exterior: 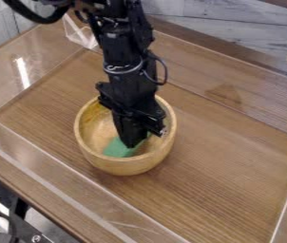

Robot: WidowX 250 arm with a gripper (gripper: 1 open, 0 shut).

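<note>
A tan bowl (121,163) stands on the wooden table, left of centre. A green object (118,148) lies inside it. My black gripper (131,133) reaches down from the top into the bowl, its lower end over the green object and partly covering it. The gripper looks shut; whether anything is between its fingertips is hidden.
Bare wooden table (229,171) spreads to the right of the bowl and in front of it. A pale panelled wall runs along the back. At the back left is a clear object (80,30), and a dark cable lies at the lower left corner.
</note>
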